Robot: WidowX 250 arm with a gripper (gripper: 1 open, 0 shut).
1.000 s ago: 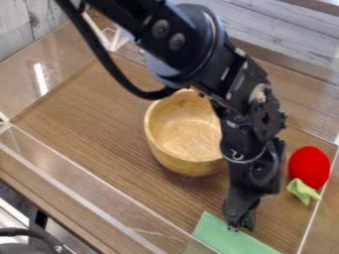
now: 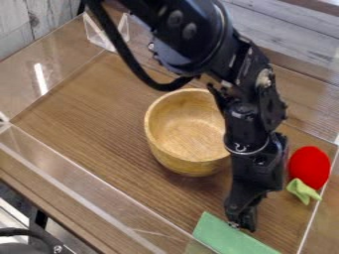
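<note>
The black gripper (image 2: 247, 208) reaches down from the top of the camera view to low over the wooden table, right of a yellow bowl (image 2: 177, 129) and just above a green flat rectangular object (image 2: 228, 238) at the bottom edge. Its fingers are dark and overlap, so their opening is hard to make out; nothing held shows. A red object (image 2: 310, 165) lies to the right of the gripper, with a small light green item (image 2: 302, 191) just below it.
The left part of the table (image 2: 79, 129) is bare wood. A clear container (image 2: 106, 30) stands at the upper left. Dark cables and part of the arm cross the top, and a dark piece sits at the bottom left corner.
The gripper has risen slightly from the green rectangle, exposing a little more of it. The other objects look unmoved.
</note>
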